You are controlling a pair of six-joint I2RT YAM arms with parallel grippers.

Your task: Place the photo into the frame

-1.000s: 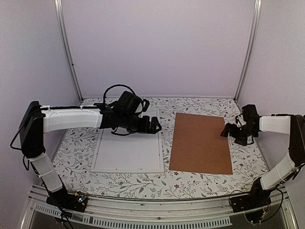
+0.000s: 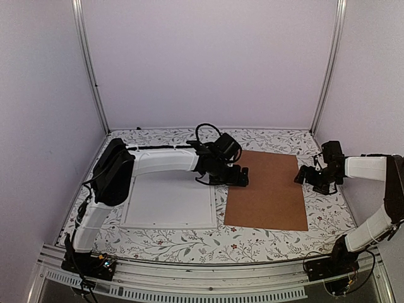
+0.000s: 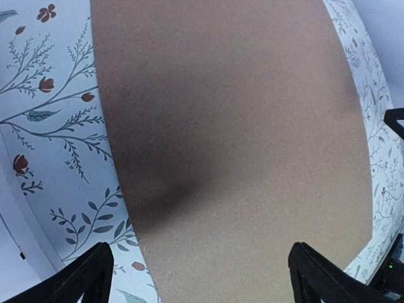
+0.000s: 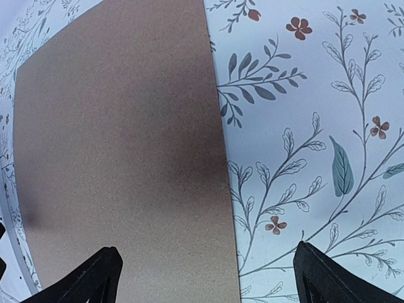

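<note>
A flat brown square sheet (image 2: 268,202) lies on the flowered mat, plain on its upper face; no printed picture shows. To its left lies a white panel with a thin raised rim, the frame (image 2: 173,205), partly covered by my left arm. My left gripper (image 2: 238,177) is over the sheet's left edge, open, one finger (image 3: 309,274) above brown and the other above the mat. Open at the sheet's right edge is my right gripper (image 2: 302,177), its left finger (image 4: 101,274) above brown, its right one above the mat. Nothing is between either pair of fingers.
A narrow strip of flowered mat (image 2: 220,211) separates the white panel from the brown sheet. Bare mat runs along the front and the right side. Pale walls (image 2: 208,63) close in the back and sides; a metal rail (image 2: 208,268) borders the front.
From above the white panel, my left arm has moved right to the brown sheet's left edge, slowing lately. The right gripper has barely shifted, slightly lower in the top view.
</note>
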